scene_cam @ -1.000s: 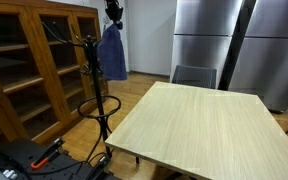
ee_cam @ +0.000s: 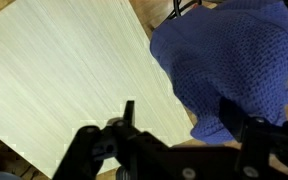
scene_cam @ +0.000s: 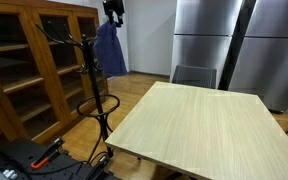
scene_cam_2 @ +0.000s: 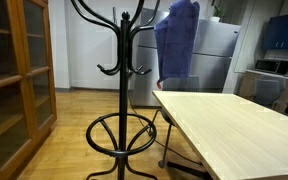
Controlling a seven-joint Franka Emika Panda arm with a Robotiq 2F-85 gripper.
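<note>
A blue cloth [scene_cam: 110,50] hangs at the upper part of the black coat stand [scene_cam: 90,75], on the side facing the table. In exterior view 2 the blue cloth [scene_cam_2: 176,45] hangs to the right of the stand's pole, its top cut off by the frame. My gripper [scene_cam: 114,16] is high up at the cloth's top. From the wrist, the gripper looks down with its fingers apart; the blue cloth [ee_cam: 234,62] spreads below and to the right, partly behind the right finger. No cloth is clearly pinched between the fingertips.
A bare light wooden table [scene_cam: 189,125] fills the middle and right. Behind it stand a dark chair [scene_cam: 194,76] and steel fridges [scene_cam: 199,40]. A glass-door wooden cabinet [scene_cam: 14,70] is at the left. Curved hooks of the stand surround the cloth's top.
The cloth has shifted slightly up and to the left. The table, chair and stand look unchanged.
</note>
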